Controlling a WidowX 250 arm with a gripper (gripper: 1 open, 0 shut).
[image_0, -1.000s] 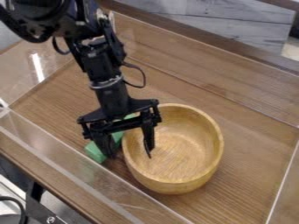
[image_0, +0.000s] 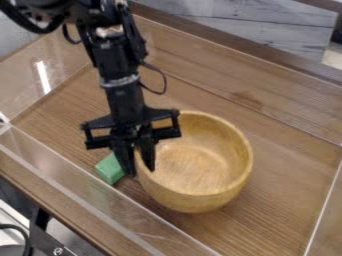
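The black robot arm reaches down from the top left to its gripper (image_0: 131, 140), which is over the left rim of a round wooden bowl (image_0: 201, 180). The gripper looks shut, with its fingertips at that rim; whether the rim is between them is hard to tell. A green object (image_0: 110, 168) lies on the wooden surface just left of the bowl, partly behind the gripper.
The wooden table (image_0: 254, 80) is clear behind and to the right of the bowl. A light strip runs along the lower left, with a black cable in the bottom left corner. A grey board stands at the back right.
The gripper has risen a little and its angle has changed since about a second ago. The bowl has shifted slightly.
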